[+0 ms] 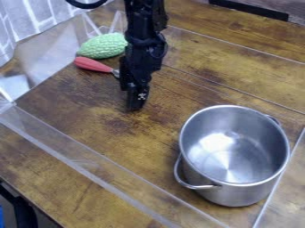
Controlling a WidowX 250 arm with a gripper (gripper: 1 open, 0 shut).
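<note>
My black gripper (134, 93) reaches down close to the wooden tabletop in the upper middle, its fingertips low beside a red-handled utensil (91, 64) whose metal end is partly hidden behind it. A green corn-like object (103, 46) lies behind the utensil at the upper left. I cannot tell whether the fingers are open or shut.
A large steel pot (234, 151) with side handles stands at the lower right. Clear plastic edging runs along the left and front. The wooden table (107, 142) is bare at the centre and back right.
</note>
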